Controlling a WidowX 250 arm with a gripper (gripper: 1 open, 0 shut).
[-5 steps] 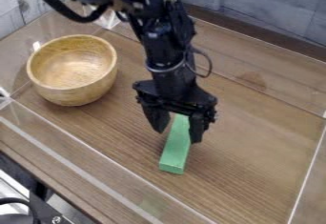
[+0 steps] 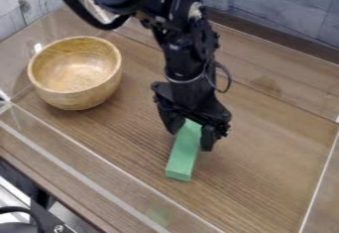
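A green rectangular block [image 2: 184, 160] lies on the wooden table, its upper end partly hidden by the gripper. The black gripper [image 2: 191, 126] hangs from above over that upper end, open, with its fingers spread around or just above the block; whether they touch it is unclear.
A wooden bowl [image 2: 74, 68] sits at the upper left, apart from the gripper. The table [image 2: 272, 163] is clear to the right. Pale panels [image 2: 284, 29] border the table at the back, and dark cables lie at the lower-left edge.
The gripper has shifted slightly to the right over the block's upper end since a second ago. The block looks unmoved.
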